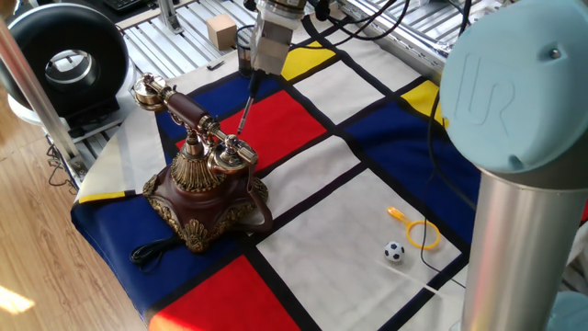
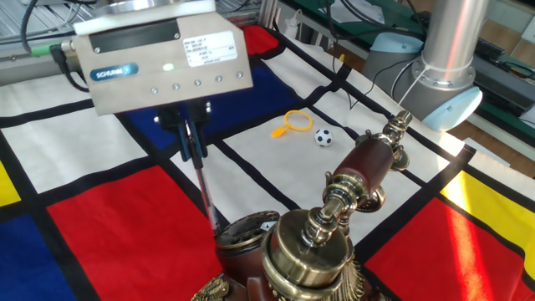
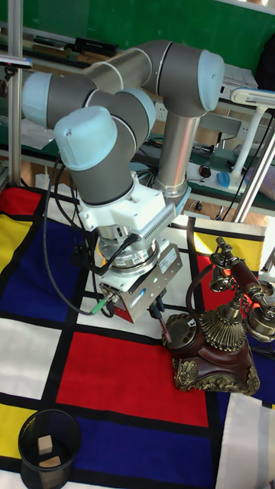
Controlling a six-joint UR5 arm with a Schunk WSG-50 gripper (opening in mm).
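An antique-style telephone in dark red and brass (image 1: 207, 175) stands upright on the patterned cloth, its handset (image 2: 364, 171) resting across the cradle. My gripper (image 2: 194, 155) points down beside the phone, its black fingers shut on a thin rod (image 2: 205, 194). The rod's lower end reaches the rim area of the phone's round dial (image 2: 249, 227); whether it touches cannot be made out. In exterior view 3 the gripper body hangs just left of the phone (image 3: 213, 351), with the rod (image 3: 166, 332) slanting toward the dial.
On a white patch lie a small football (image 1: 394, 252) and a yellow hoop with a handle (image 1: 422, 234). A black mesh cup (image 3: 50, 447) holding wooden blocks stands at the opposite side. Cables hang along the arm. The red patch (image 3: 130, 383) is clear.
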